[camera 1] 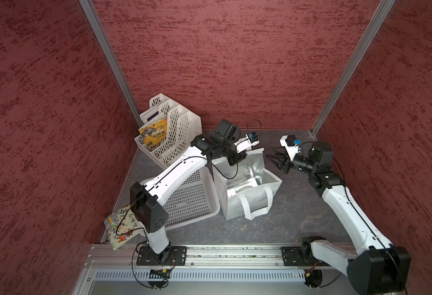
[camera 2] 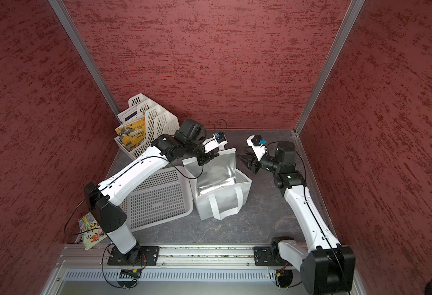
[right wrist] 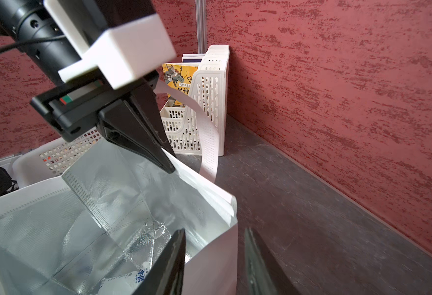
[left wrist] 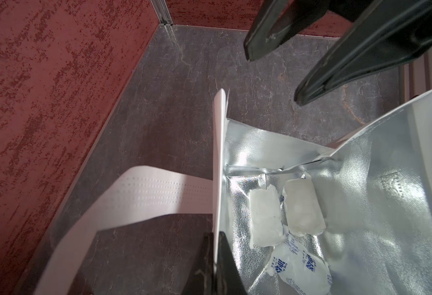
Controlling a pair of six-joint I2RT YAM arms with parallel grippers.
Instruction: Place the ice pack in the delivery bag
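A white delivery bag [camera 1: 235, 201] with a silver lining stands open at the table's centre. In the left wrist view, two white ice packs [left wrist: 265, 216] and a printed pack [left wrist: 299, 265] lie inside it. My left gripper is shut on the bag's raised rim, whose edge runs between its fingers. My right gripper stands part open just beyond the bag's right side, nothing visible between its fingers; its dark fingers [left wrist: 319, 78] also appear above the bag in the left wrist view.
A grey-white basket [camera 1: 181, 206] lies left of the bag. Behind it, a white file holder [camera 1: 176, 137] holds books. A booklet [camera 1: 120, 226] lies at the front left. The table right of the bag is clear.
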